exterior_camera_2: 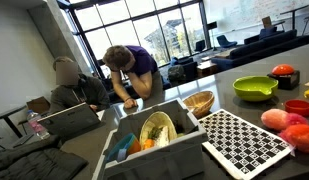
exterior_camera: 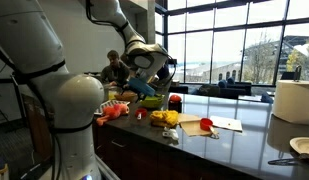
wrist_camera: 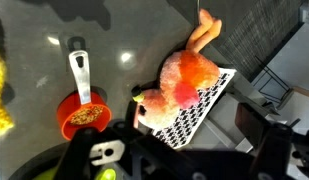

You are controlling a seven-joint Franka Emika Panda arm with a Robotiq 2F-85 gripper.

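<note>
My gripper is open above the counter, with nothing held between its fingers. Below it in the wrist view, a fuzzy orange-and-pink plush toy (wrist_camera: 184, 80) lies partly on a white perforated mat (wrist_camera: 190, 122). To its left is a red cup (wrist_camera: 72, 128) with golden-brown contents; a grey handle (wrist_camera: 82, 75) extends up from it. Exterior view 1 has the gripper (exterior_camera: 143, 89) over the far left of the counter, close to a green bowl (exterior_camera: 152, 101). The second exterior view shows the red cup (exterior_camera_2: 298, 107) beside the pinkish toys (exterior_camera_2: 296, 134), without the arm.
A grey bin (exterior_camera_2: 159, 158) holding toys and a wicker basket (exterior_camera_2: 200, 102) stand beside the mat. Yellow items (exterior_camera: 166, 117), another red cup (exterior_camera: 206, 123) and a white sheet (exterior_camera: 227, 123) lie farther along. Counter space at the right is mostly clear. Two people are behind it.
</note>
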